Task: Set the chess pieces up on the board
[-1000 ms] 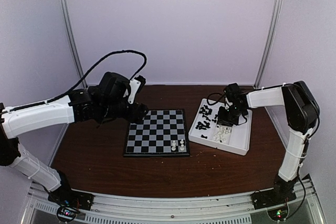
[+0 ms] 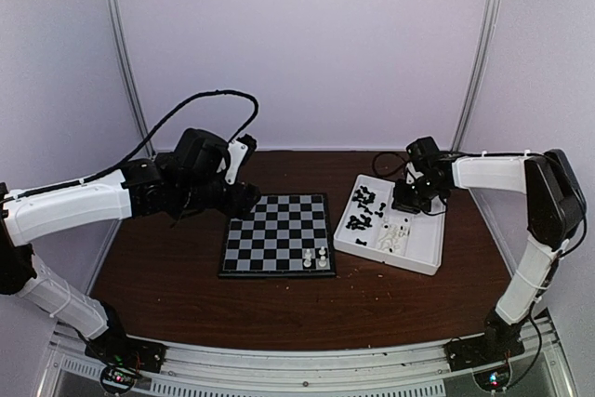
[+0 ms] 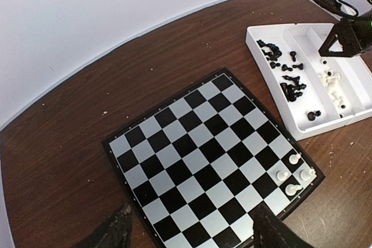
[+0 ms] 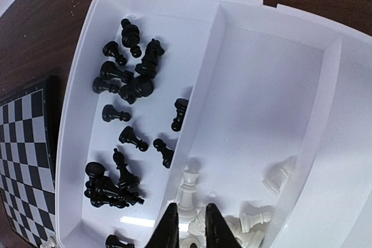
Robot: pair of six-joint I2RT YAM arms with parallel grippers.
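The chessboard (image 2: 276,234) lies on the table with several white pieces (image 3: 293,189) upright in its near right corner. To its right, the white tray (image 2: 420,265) has black pieces (image 4: 119,74) loose in the left compartment and white pieces (image 4: 187,193) lying in the middle one. My right gripper is over the middle compartment, fingers apart, above the white pieces; I see nothing gripped, though a white piece shows low between the fingertips. Wide open and empty, my left gripper hangs above the board's left side.
Raised dividers (image 4: 200,85) split the tray into compartments, and the right one looks empty where visible. The tray's left wall stands close to the board's right edge. Bare table (image 2: 223,309) lies in front of the board.
The left arm and the pieces on the board stay where they were.
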